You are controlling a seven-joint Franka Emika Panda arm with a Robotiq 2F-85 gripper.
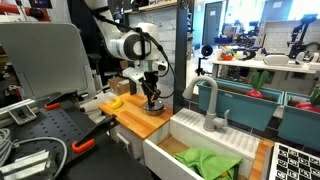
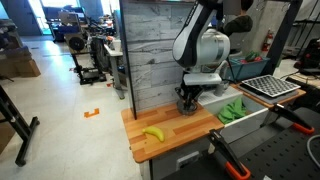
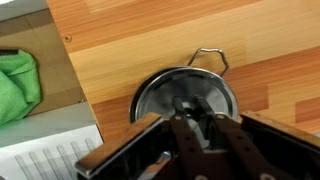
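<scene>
A small round silver pot (image 3: 228, 95) with a wire loop handle (image 3: 213, 53) stands on the wooden counter (image 3: 150, 30). Over most of its top lies a shiny round lid (image 3: 155, 100), set slightly off the pot's centre in the wrist view. My gripper points straight down over the middle of the lid, shut on what looks like its dark knob. In exterior view 1 the gripper (image 1: 152, 97) is low over the pot (image 1: 154, 108). Whether the lid rests on the rim or is slightly raised, I cannot tell.
A yellow banana-shaped item (image 2: 154, 132) lies on the counter. Beside the counter is a white sink (image 1: 195, 140) with a green cloth (image 1: 208, 163) and a grey faucet (image 1: 212, 100). A grey panelled wall (image 2: 150, 70) rises close behind the pot.
</scene>
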